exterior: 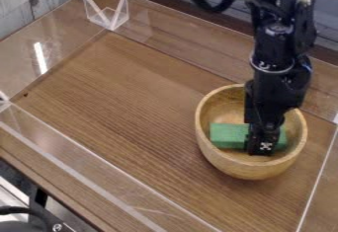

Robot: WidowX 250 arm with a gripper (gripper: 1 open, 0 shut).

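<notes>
My black gripper [264, 132] reaches down from the top into a round wooden bowl [211, 113] on the right of the table. Its fingers are low in the bowl, over and around a green block [227, 134] lying at the bottom. The middle of the block is hidden by the gripper; whether the fingers touch it or are closed on it I cannot tell.
The wooden table [106, 103] is bare to the left and in front. A small clear wire-like or plastic object [106, 11] stands at the back left.
</notes>
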